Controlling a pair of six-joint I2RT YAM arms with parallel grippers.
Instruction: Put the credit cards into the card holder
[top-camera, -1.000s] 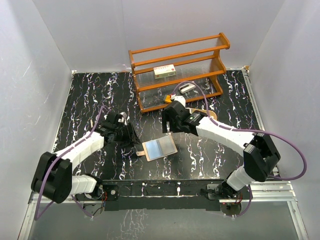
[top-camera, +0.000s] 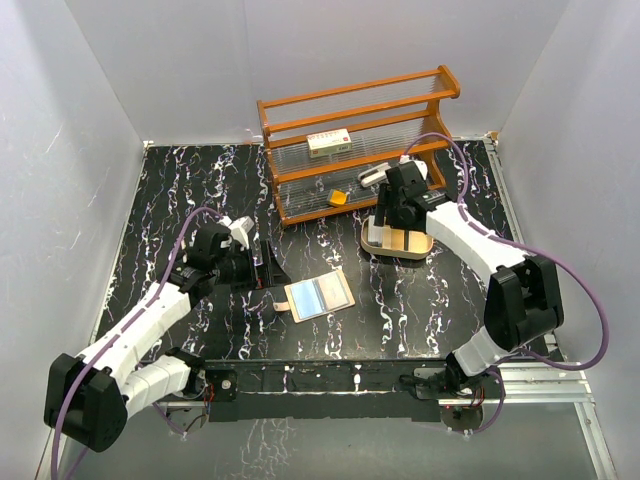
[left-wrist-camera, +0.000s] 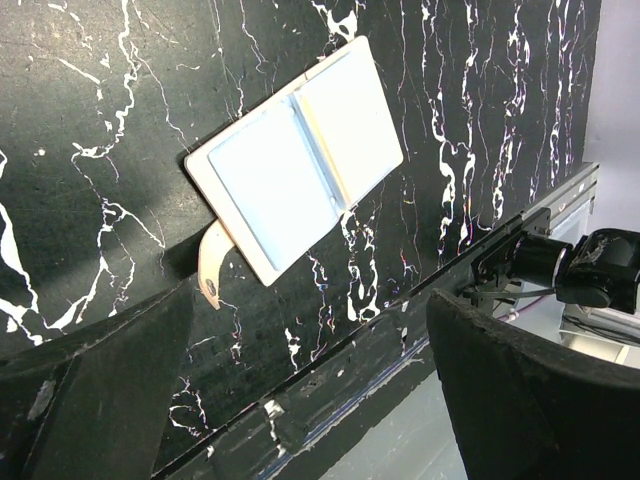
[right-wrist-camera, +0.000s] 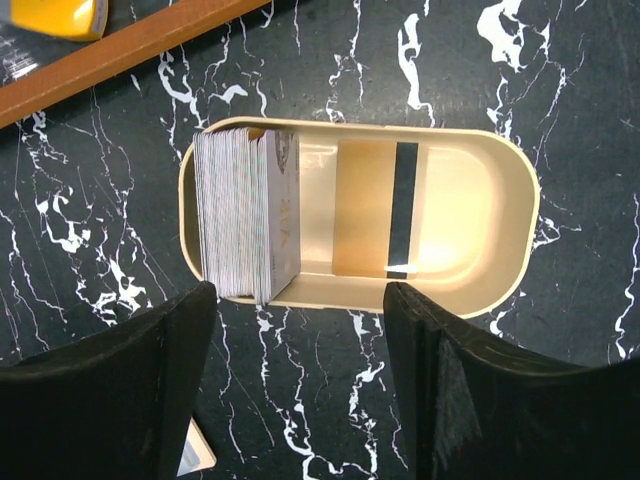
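A card holder (left-wrist-camera: 275, 185) with light blue and cream panels lies flat at the front centre of the dark marble surface. My left gripper (top-camera: 262, 268) is above its left side, open, the holder seen between its fingers in the left wrist view. A stack of white cards (right-wrist-camera: 230, 215) stands at the left end of a cream tray (right-wrist-camera: 480, 210), with a tan piece and a dark strip beside it. My right gripper hangs over this tray, fingers apart with nothing between them.
A wooden rack (top-camera: 355, 86) at the back holds a white box (top-camera: 330, 142), a yellow block (top-camera: 338, 197) and a small white object. The left and front of the surface are mostly clear.
My right gripper has moved from near the card holder to the back right, over the tray. My left gripper has risen.
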